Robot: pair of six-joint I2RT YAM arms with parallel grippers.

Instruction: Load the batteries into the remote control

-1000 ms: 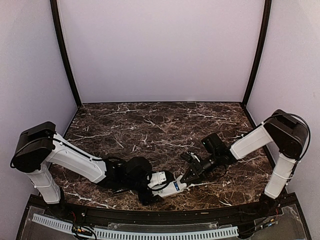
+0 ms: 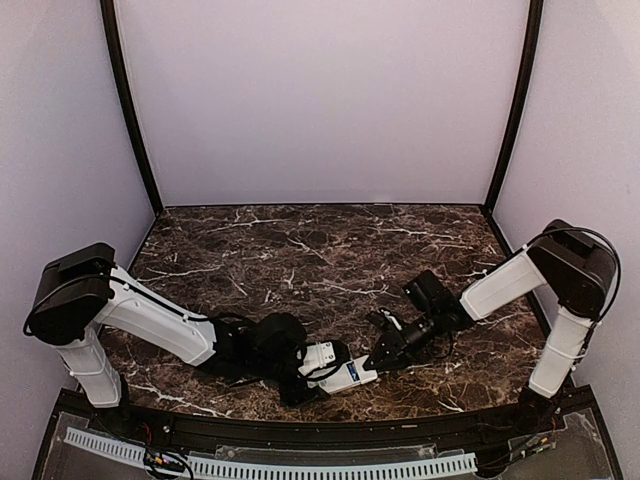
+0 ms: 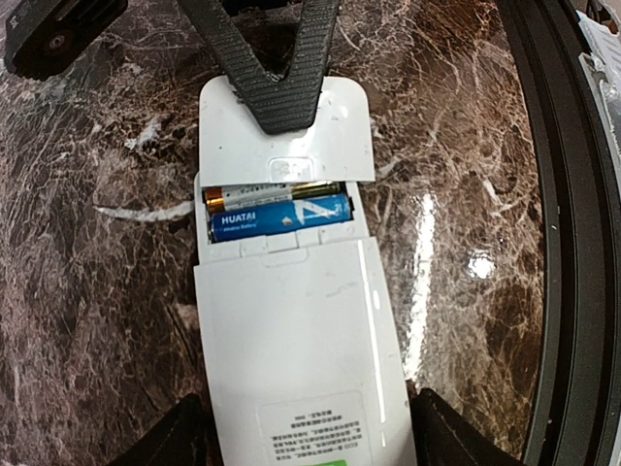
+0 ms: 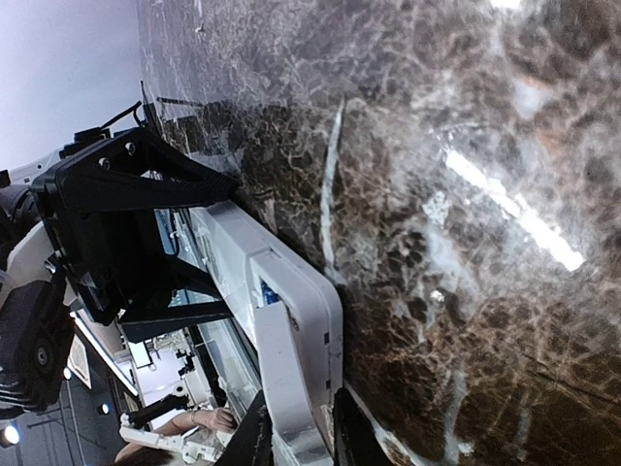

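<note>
The white remote control (image 3: 301, 330) lies back side up on the table, its body between the fingers of my left gripper, which is part open around it. In its bay lie two batteries: a blue one (image 3: 281, 217) in front and an orange-and-black one (image 3: 277, 196) behind, partly covered. The white battery cover (image 3: 228, 146) sits over the bay's far end, leaving both batteries exposed. A dark finger of my right gripper rests on that cover. Whether its fingers grip the cover or only press on it, I cannot tell.
The dark marbled table (image 2: 300, 260) is bare behind the arms. Its front edge (image 2: 300, 432) runs close to the remote, with a white slotted strip (image 2: 330, 468) beyond it.
My left gripper and the remote stay in place.
</note>
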